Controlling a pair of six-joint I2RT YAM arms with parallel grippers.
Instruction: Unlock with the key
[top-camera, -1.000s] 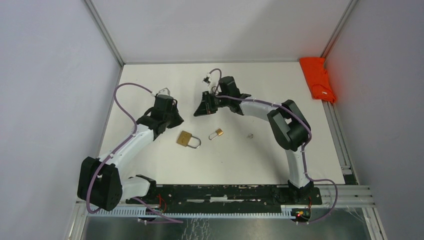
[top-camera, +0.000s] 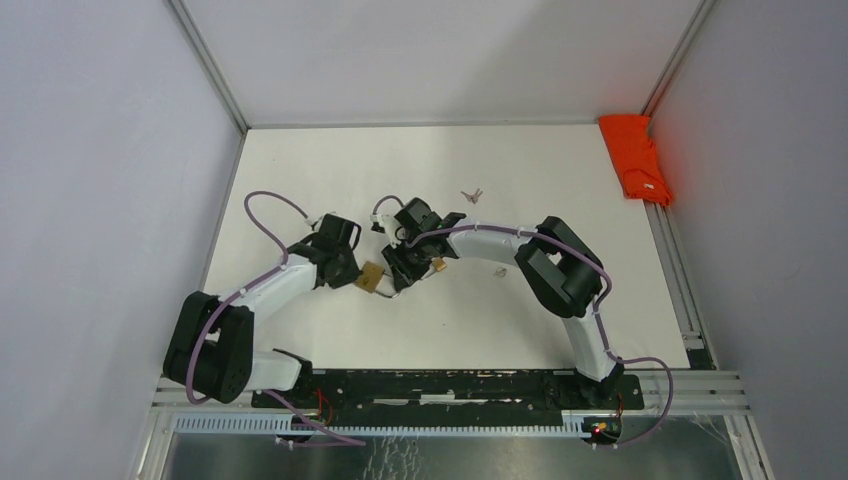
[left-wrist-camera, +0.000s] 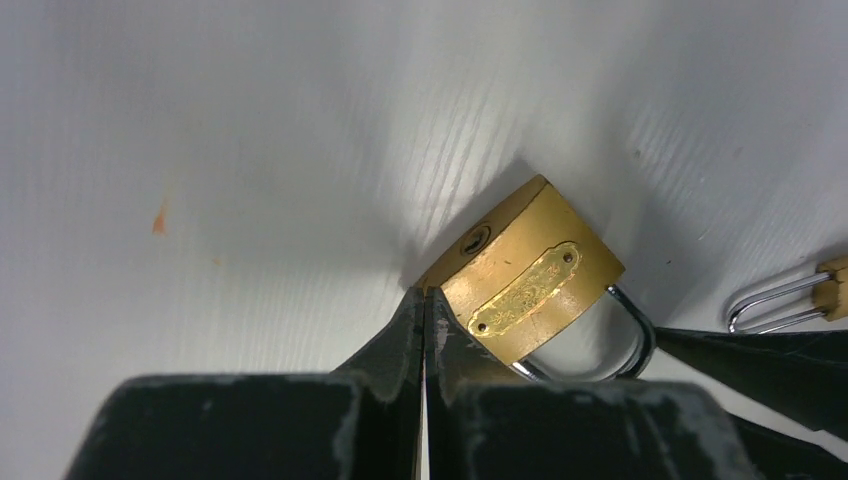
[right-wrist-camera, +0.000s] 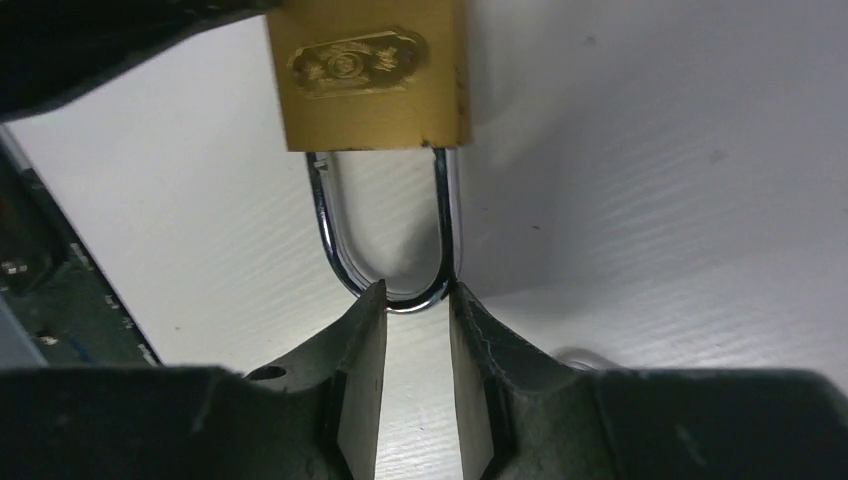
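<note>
A large brass padlock lies flat on the white table, its shackle toward my right gripper. That gripper's fingertips are at the shackle's bend, apart, one on either side of part of it. My left gripper is shut, its tips beside the padlock's body near the keyhole end, nothing visible between them. A smaller brass padlock lies beside the large one, partly under my right arm in the top view. A bunch of keys lies farther back on the table.
An orange cloth bundle lies at the back right corner. A small silvery object sits right of the padlocks. The back and right of the table are mostly clear.
My right gripper has come down and left from behind the padlocks onto the large one's shackle. My left gripper has moved toward the front, to the large padlock's body.
</note>
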